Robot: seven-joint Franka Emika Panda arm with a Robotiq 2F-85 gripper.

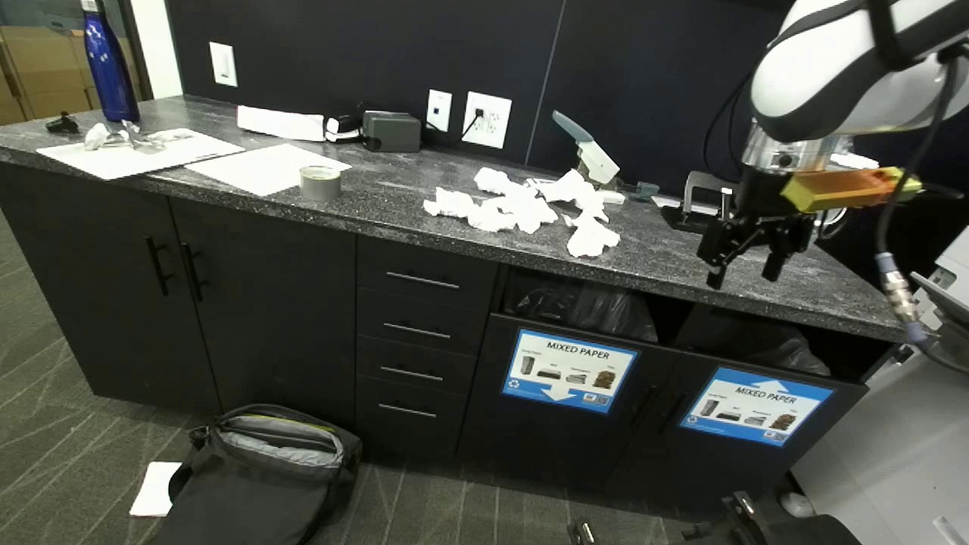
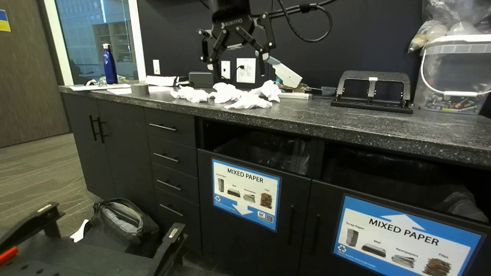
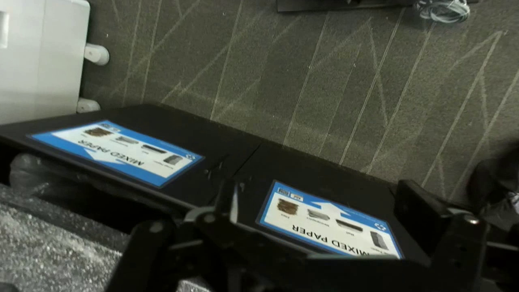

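My gripper (image 2: 237, 69) stands open above the dark countertop (image 1: 391, 195), nothing between its fingers. In exterior view 1 the gripper (image 1: 743, 272) is right of a loose heap of crumpled white paper (image 1: 522, 207). That same crumpled paper (image 2: 225, 93) lies on the counter in exterior view 2, lower than the fingertips and apart from them. The wrist view has the gripper's dark fingers (image 3: 226, 202) in front of two cabinet doors with MIXED PAPER signs (image 3: 331, 219), and no crumpled paper is visible there.
Behind the paper sits a white tool with a grey handle (image 1: 595, 162), with a black hole punch (image 2: 371, 91) to its right. A tape roll (image 1: 320, 182), flat sheets (image 1: 268, 168) and a blue bottle (image 1: 109, 68) occupy the left side. Open bin slots (image 2: 262, 149) lie below the counter edge.
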